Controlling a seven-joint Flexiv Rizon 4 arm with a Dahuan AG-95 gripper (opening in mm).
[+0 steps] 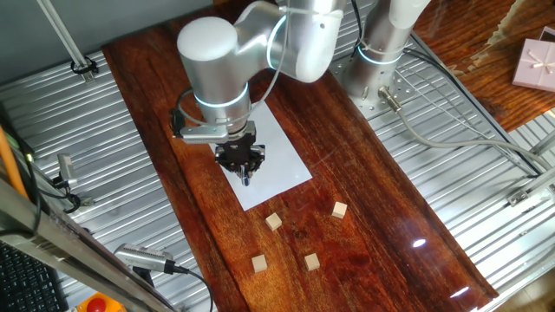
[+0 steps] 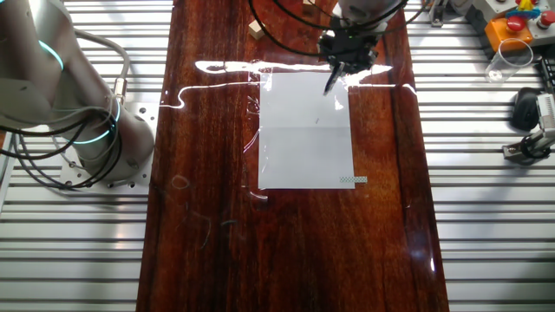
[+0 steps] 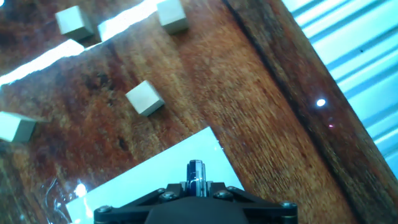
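Note:
My gripper [image 1: 240, 158] hangs over the lower-left part of a white sheet of paper [image 1: 279, 165]. It is shut on a slim, dark, shiny pen-like stick [image 3: 196, 173], which points down from between the fingers. In exterior view 2 the stick [image 2: 333, 81] slants over the far end of the sheet, and a short dark mark [image 2: 317, 120] shows on the paper. Whether the stick's tip touches the paper, I cannot tell. Several pale wooden cubes lie apart on the table, the nearest cube [image 3: 145, 98] just off the paper's edge.
Other cubes [image 1: 339, 210] are spread over the wooden table [image 1: 381, 234] beyond the sheet. A small checkered strip [image 2: 353, 179] lies at one paper corner. A camera [image 1: 146, 258] stands beside the table. The wood at the near end of exterior view 2 is bare.

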